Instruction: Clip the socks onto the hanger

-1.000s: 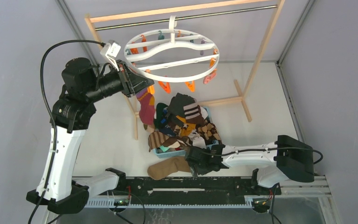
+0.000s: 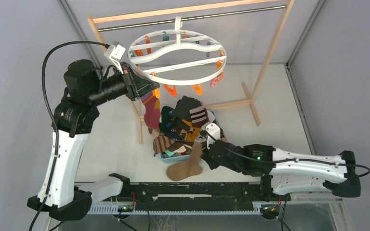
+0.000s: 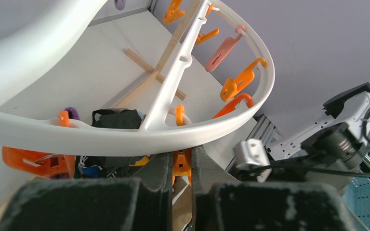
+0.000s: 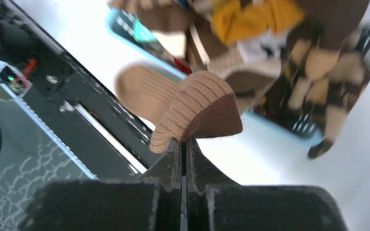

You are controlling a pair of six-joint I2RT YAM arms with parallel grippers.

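Observation:
A white round hanger (image 2: 177,82) hangs from the rail with several coloured clips around its ring. At its left edge, my left gripper (image 2: 155,87) is shut on an orange clip (image 3: 181,166), just under the rim in the left wrist view. A patterned maroon sock (image 2: 152,113) hangs below that side. Lower down, my right gripper (image 2: 205,156) is shut on a brown sock (image 2: 187,168). In the right wrist view, the ribbed cuff (image 4: 192,110) is pinched between the fingertips, folding over above them, and the foot droops away to the left.
A light blue basket (image 2: 171,159) heaped with mixed socks stands below the hanger, close to the right gripper. A wooden frame (image 2: 270,53) holds the rail. The white floor to the right is clear.
My right gripper has moved up and slightly toward the back with the brown sock, whose leg now stands steeper. The left arm has stayed put at the hanger.

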